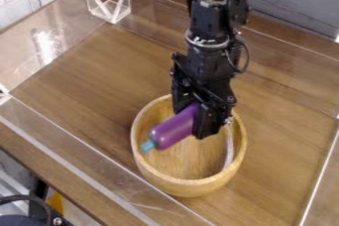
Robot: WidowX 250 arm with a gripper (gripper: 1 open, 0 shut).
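Observation:
My black gripper point(200, 111) reaches down from the top over a light wooden bowl point(185, 170), shut on a purple cylinder point(172, 128) with a teal tip. The cylinder is tilted, its teal end pointing down-left inside the bowl near the left wall, its upper end hidden by the fingers. A thin pale strip lies along the bowl's right inner side.
The wooden tabletop point(79, 91) is clear left and right of the bowl. A clear V-shaped piece point(110, 4) stands at the back left. Clear panels edge the table, and a pale wall runs behind at top right.

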